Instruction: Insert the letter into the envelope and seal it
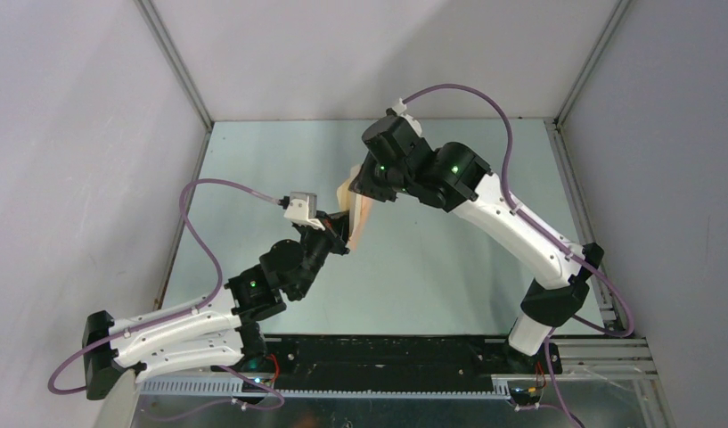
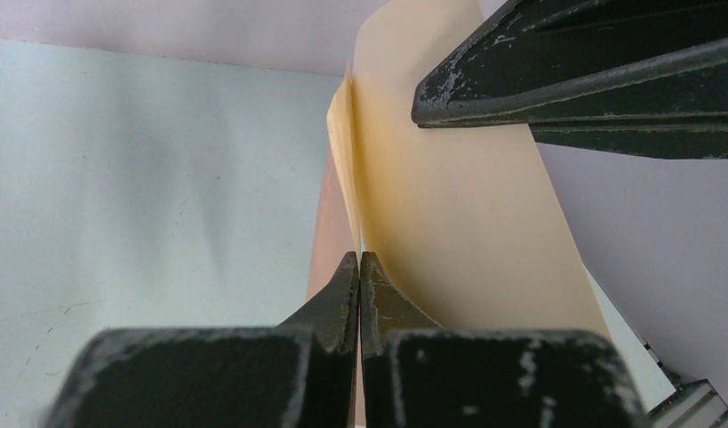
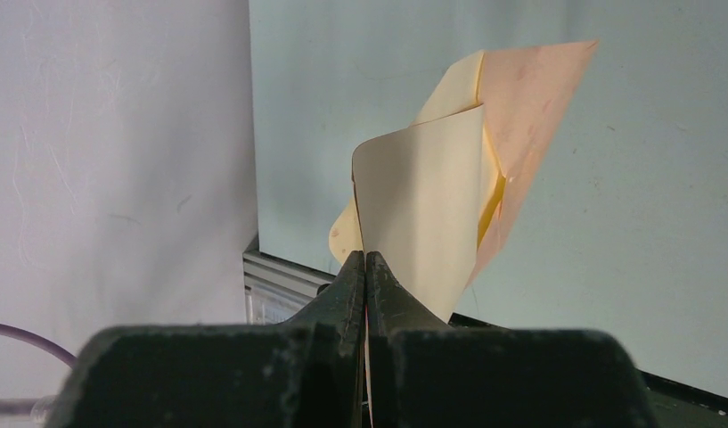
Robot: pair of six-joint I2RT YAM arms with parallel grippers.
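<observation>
A tan-pink envelope (image 3: 529, 116) hangs tilted above the table, its yellowish inside showing along a narrow gap. My left gripper is shut on a thin edge of that envelope. The letter, a pale cream sheet (image 3: 422, 205) with a rounded corner, stands close against the envelope's opening. On the letter's near edge my right gripper is shut. Seen from the left wrist, the letter (image 2: 467, 205) fills the right side, with a dark finger (image 2: 592, 80) of the right gripper across it. How far the letter reaches inside the envelope cannot be told.
The pale blue-green table (image 1: 449, 276) is bare around and below the two arms. White walls (image 1: 369, 53) enclose it at the back and sides, with metal rails along the edges. Purple cables (image 1: 511, 152) loop along both arms.
</observation>
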